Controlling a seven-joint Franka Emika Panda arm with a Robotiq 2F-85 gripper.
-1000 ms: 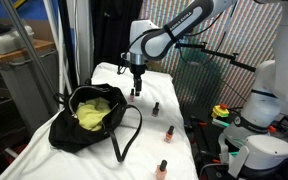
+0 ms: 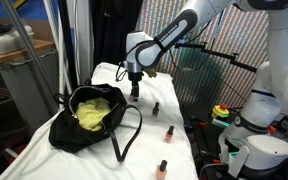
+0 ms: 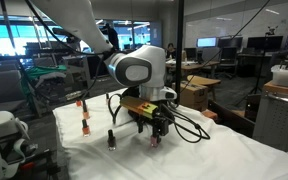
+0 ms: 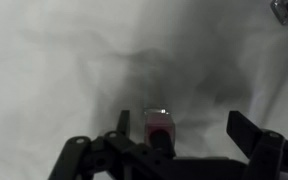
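A small reddish bottle with a dark cap (image 4: 159,128) is between the open fingers in the wrist view, closer to the left finger. My gripper is open and grips nothing. In exterior view 2 the same bottle (image 3: 155,141) stands on the white cloth directly below the gripper (image 3: 152,127). From exterior view 1 the bottle (image 2: 135,90) shows at the far part of the table, under the white arm. Whether the fingers reach down to its height, I cannot tell.
A black bag (image 2: 64,129) with yellow cloth inside lies open nearby, its strap looping onto the table. Several other small bottles stand apart, among them a dark one (image 2: 156,108) and a reddish one (image 2: 170,132). White cloth around them is clear.
The arm has shifted slightly and come a little lower over the bottle at the far part of the table. The bag and the bottles stay where they were.
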